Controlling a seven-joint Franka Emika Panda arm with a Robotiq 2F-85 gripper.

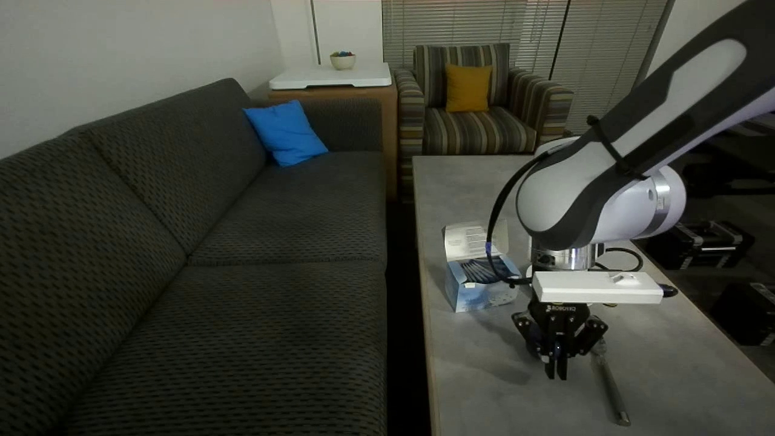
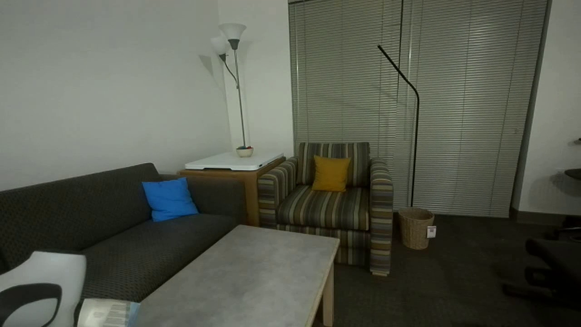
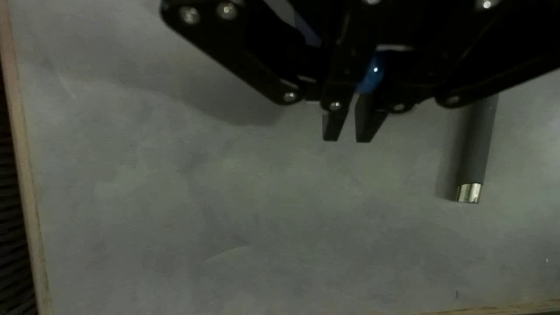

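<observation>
My gripper (image 1: 556, 371) hangs above the grey table, left of the spoon (image 1: 611, 389) in exterior view 1. In the wrist view the gripper has its fingers close together, shut on a small, shiny blue object (image 3: 371, 74) held high between them; most of that object is hidden by the fingers. Below the fingertips only bare tabletop shows. The spoon handle (image 3: 477, 141), dark with a bright end, lies to the right in the wrist view. The arm blocks the spoon's bowl in exterior view 1.
An open blue-and-white box (image 1: 476, 294) with dark blue packets stands on the table (image 1: 465, 181), left of and behind the gripper. Clear tabletop lies in front of the box. The sofa (image 1: 305, 327) runs along the left, across a gap from the table.
</observation>
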